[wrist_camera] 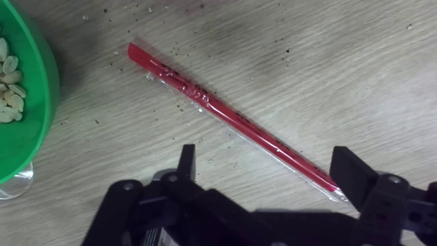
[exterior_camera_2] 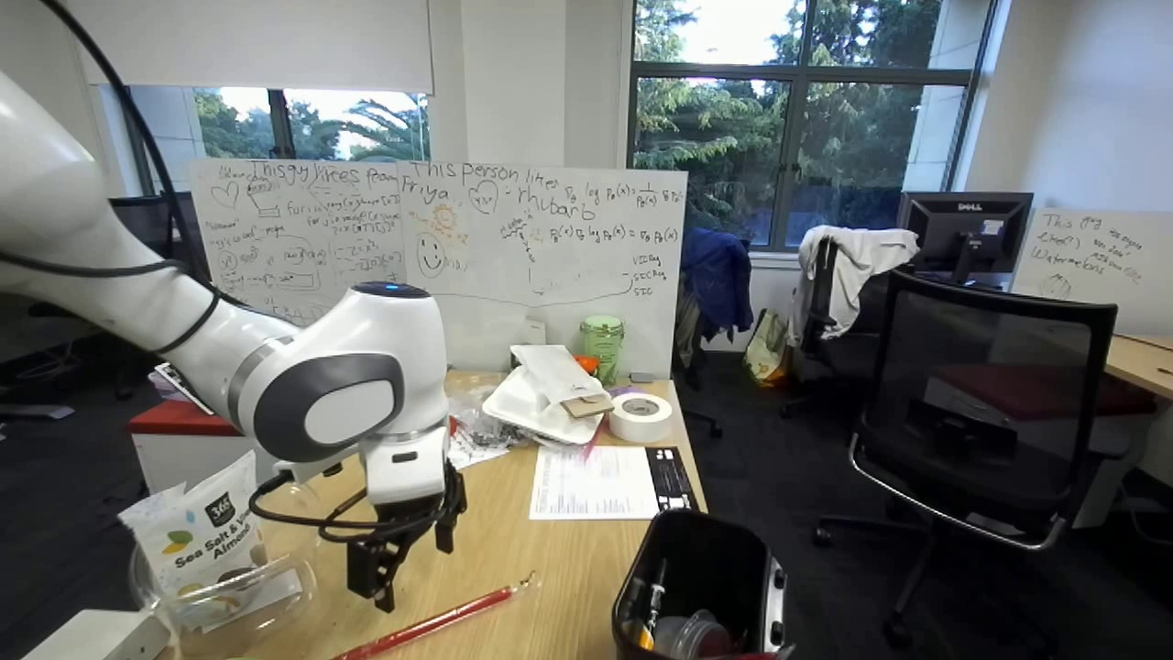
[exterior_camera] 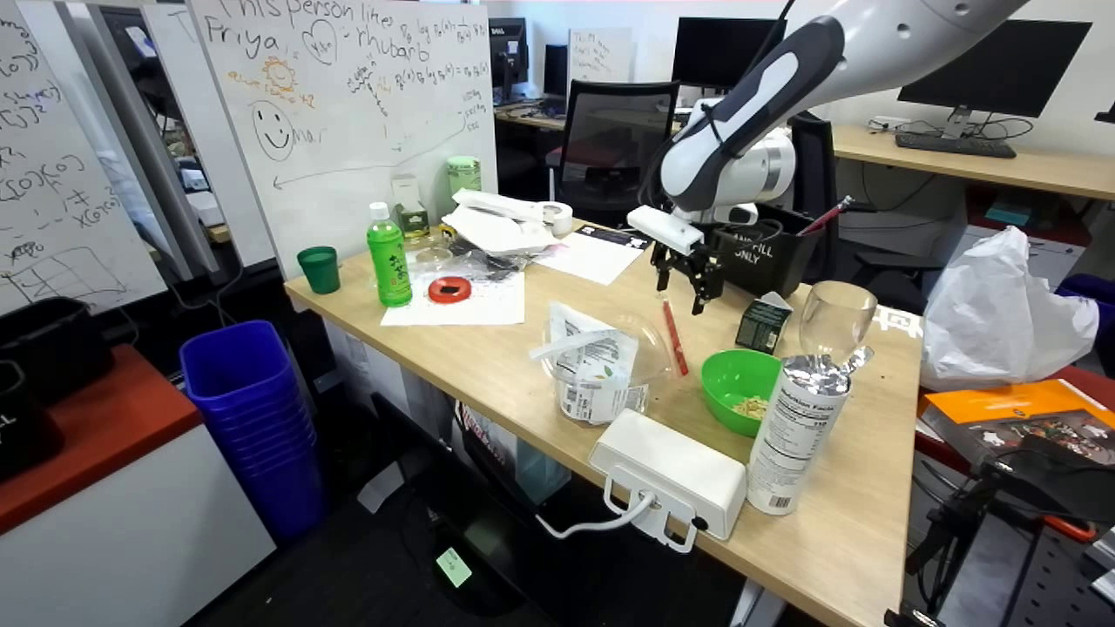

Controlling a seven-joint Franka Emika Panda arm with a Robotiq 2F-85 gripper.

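Note:
A red straw (wrist_camera: 245,125) in a clear wrapper lies flat on the wooden table, slanting across the wrist view. In exterior view 1 the straw (exterior_camera: 675,336) sits between the clear container and the green bowl. My gripper is open, its black fingers (wrist_camera: 187,162) wide apart with nothing held. It hangs above the table near the straw's wrapped end, which shows close by the right finger in the wrist view. From exterior view 2, the gripper (exterior_camera_2: 407,550) appears beyond and to the left of the straw (exterior_camera_2: 440,622).
A green bowl (exterior_camera: 721,388) of nuts, a dark box (exterior_camera: 760,326), a wine glass (exterior_camera: 836,319) and a silver-topped canister (exterior_camera: 796,439) crowd the near right. A black bin (exterior_camera_2: 693,550) stands close by. The clear container (exterior_camera: 591,402) holds a snack bag.

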